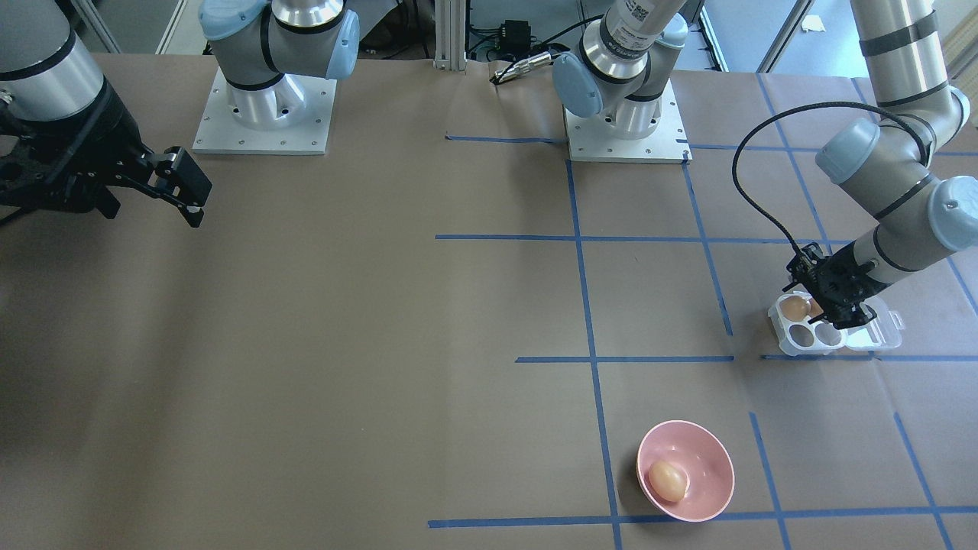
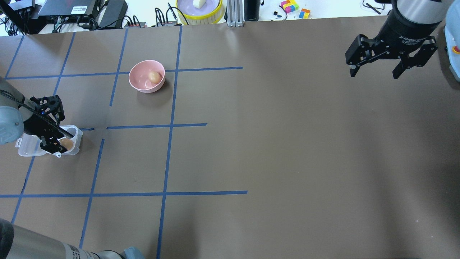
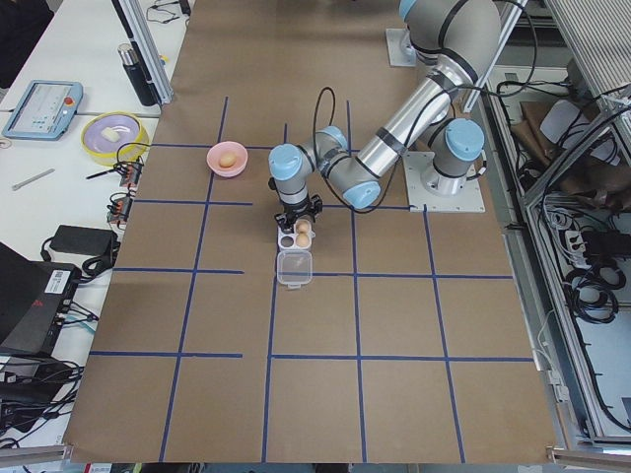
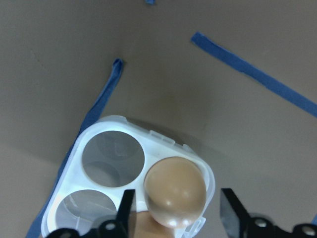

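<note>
My gripper hovers open just over a clear plastic egg carton [image 1: 800,344], its black fingers either side of a brown egg [image 4: 174,186] in one of four cups. A second egg [image 4: 148,227] sits beside it, partly behind a finger; the other two visible cups are empty. The carton's lid [image 3: 295,268] lies open. Apart from these, a pink bowl [image 2: 146,86] holds a single light egg [image 1: 668,478], in the foreground of the front view.
Other arms stand around the table, one with a black gripper [image 2: 388,54] at the far side. The brown tabletop [image 1: 367,348] with blue tape lines is clear between them and the bowl.
</note>
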